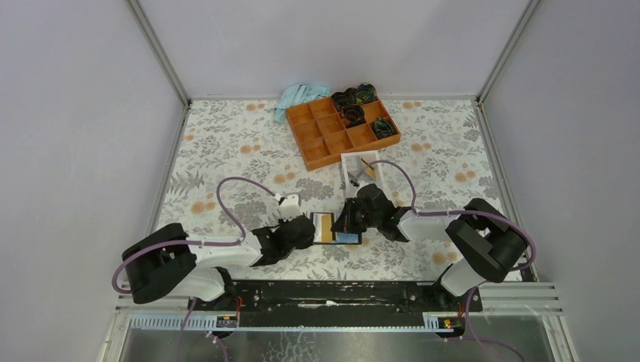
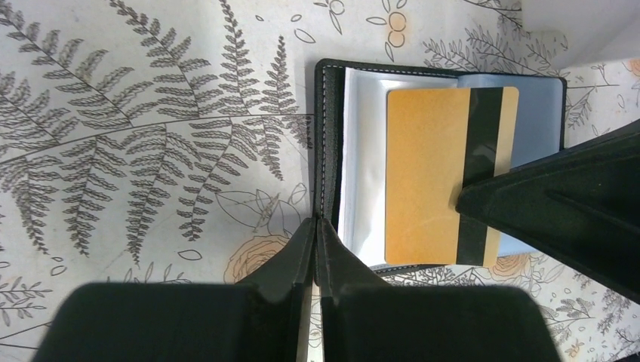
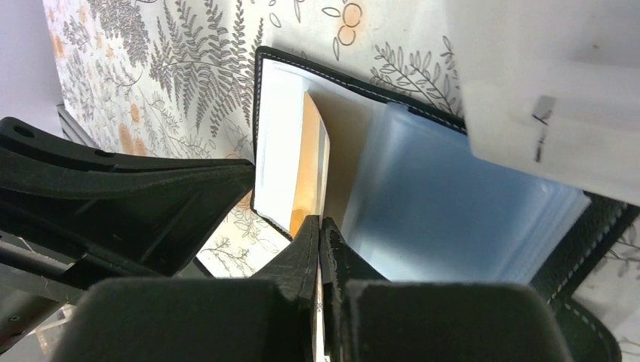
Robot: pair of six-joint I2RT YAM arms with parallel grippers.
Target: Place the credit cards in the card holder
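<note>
The dark-edged card holder (image 2: 329, 136) lies open on the table, with a white left pocket and a blue right side. Over it, a gold card with a black stripe stands tilted, seen nearly edge-on as an orange strip (image 3: 307, 166) in the right wrist view. My right gripper is shut on this card's edge. At the holder's left edge sits my left gripper, its fingertips close together; whether they pinch that edge I cannot tell. From above, the arms partly cover the holder (image 1: 348, 237).
Behind the holder stands a white box (image 1: 352, 165) with a yellowish thing in it. An orange compartment tray (image 1: 322, 161) with black coiled items lies farther back, a blue cloth (image 1: 298, 96) beside it. Both table sides are clear.
</note>
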